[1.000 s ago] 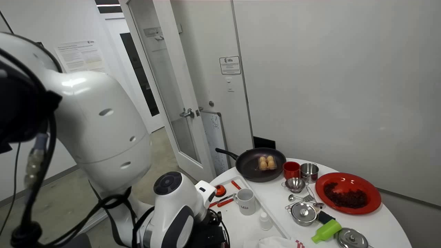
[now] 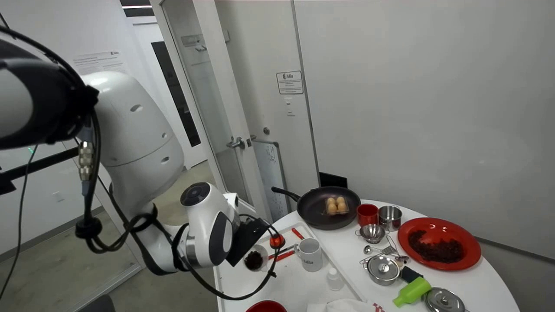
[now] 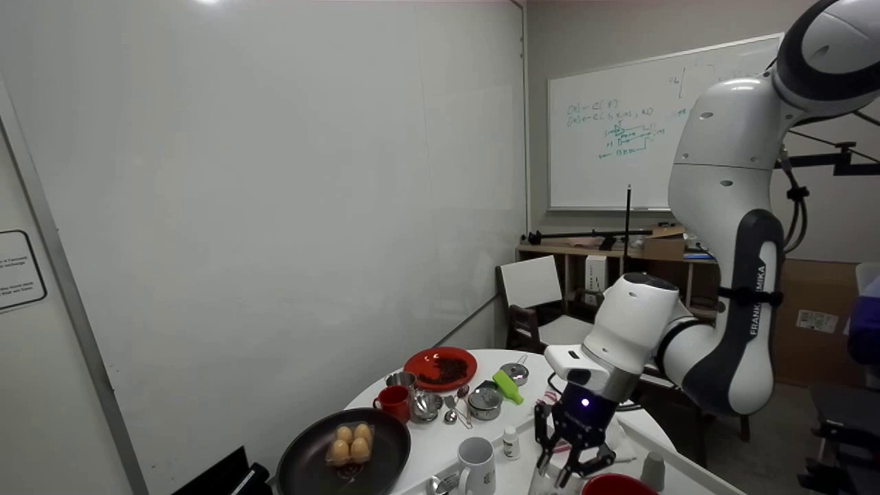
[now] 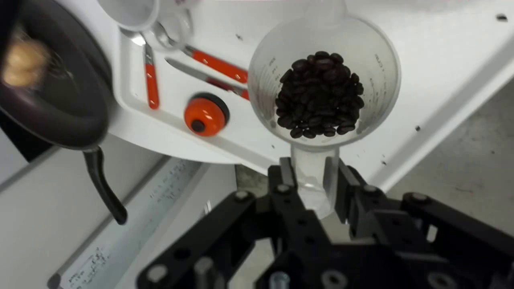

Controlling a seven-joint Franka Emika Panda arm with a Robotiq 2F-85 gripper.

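A clear measuring cup point(image 4: 385, 98) holds a heap of dark beans point(image 4: 318, 96). Its clear handle point(image 4: 309, 166) is pinched between the fingers of my gripper, shut on it. In exterior view 1 the cup of beans point(image 2: 255, 260) shows beside my dark wrist mount, which hides the fingers there. From the other side, exterior view 2 shows my gripper point(image 3: 569, 466) pointing down over the white tray, with a clear part of the cup point(image 3: 542, 481) at its fingers. Whether the cup's base touches the tray is unclear.
On the tray point(image 2: 296, 286) are a white mug point(image 2: 310, 255), an orange-red timer-like object point(image 4: 206, 115), red-handled cutlery point(image 4: 219, 66) and a small white bottle point(image 2: 334, 280). A red bowl point(image 2: 266, 307) sits near the front. Beyond lie a pan point(image 2: 328, 221) with eggs and a red plate point(image 2: 416, 224).
My arm has moved away from the camera, towards the door side, in exterior view 1. The cup of beans and the red bowl's rim now show there; both were hidden before.
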